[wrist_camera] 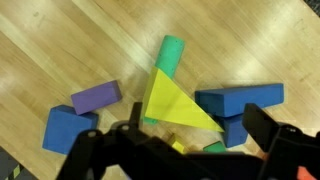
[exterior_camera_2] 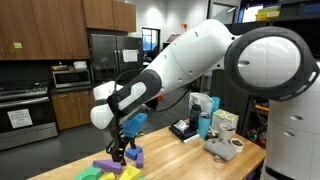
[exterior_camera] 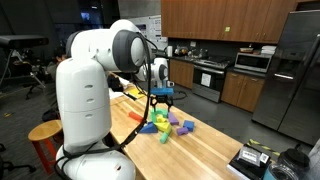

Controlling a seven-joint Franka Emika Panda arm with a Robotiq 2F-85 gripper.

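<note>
My gripper is open, its two dark fingers wide apart and nothing held. Below it in the wrist view lies a yellow triangular block (wrist_camera: 178, 103), partly across a green cylinder (wrist_camera: 171, 55). To its right are a long blue block (wrist_camera: 240, 98) and a second blue piece (wrist_camera: 235, 131). A purple block (wrist_camera: 95, 97) and a blue cube (wrist_camera: 67, 130) sit on the left. In exterior view 1 the gripper (exterior_camera: 162, 101) hangs above the cluster of coloured blocks, near a purple block (exterior_camera: 173, 118). Parts of the blocks at the bottom are hidden behind the gripper.
The wooden table (exterior_camera: 200, 155) is bare over much of its near right side. A black-and-white device (exterior_camera: 250, 160) stands at its right edge. In exterior view 2, containers (exterior_camera_2: 204, 125) and a mug (exterior_camera_2: 236, 145) stand on the right.
</note>
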